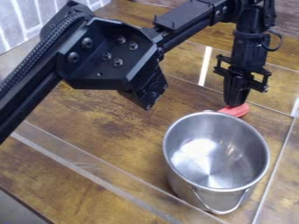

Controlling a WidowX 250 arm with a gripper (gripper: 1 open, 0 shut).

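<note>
My black gripper [233,98] points straight down at the right of the view, its fingertips close together just above a red object [233,111]. Whether the tips touch it is hard to tell. The red object lies on the wooden table behind a large steel pot [216,157], which partly hides it. The gripper looks shut, with nothing clearly visible between its fingers.
The dark arm spans the upper left over the table [70,157]. Bare wood lies to the left of the pot and at the back. Pale strips run across the table, and a striped surface shows at the top left corner.
</note>
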